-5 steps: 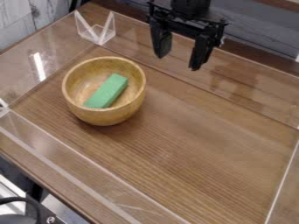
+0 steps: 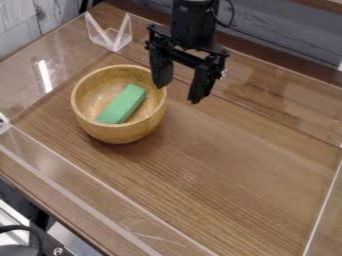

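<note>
My black gripper (image 2: 181, 72) hangs in the upper middle of the camera view, its two fingers spread open above and just right of a yellow bowl (image 2: 94, 108). A green block (image 2: 122, 105) lies inside the bowl. I see nothing between the fingers.
A clear plastic piece (image 2: 111, 32) stands at the back left. The wooden table (image 2: 234, 180) is clear to the right and in front. A black cable or object (image 2: 16, 242) shows at the lower left corner. A wall runs along the back right.
The gripper has moved left and slightly down toward the yellow bowl. The bowl and green block look unmoved.
</note>
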